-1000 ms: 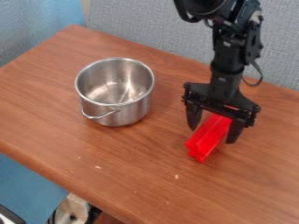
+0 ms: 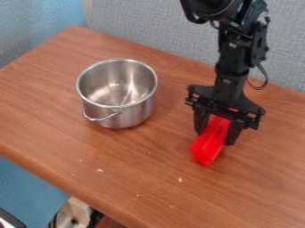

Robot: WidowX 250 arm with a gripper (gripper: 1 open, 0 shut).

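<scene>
A red block [image 2: 210, 143] lies on the wooden table, right of a steel pot [image 2: 117, 93] with a wire handle. My black gripper [image 2: 217, 126] is down over the upper end of the block, its fingers on either side of it. Whether they grip it is hard to tell at this size.
The wooden table [image 2: 84, 169] is clear to the left and in front of the pot. A grey padded wall runs along the back. Past the near left edge are a blue surface and some clutter.
The gripper's fingers have drawn closer together around the red block. The pot has not moved.
</scene>
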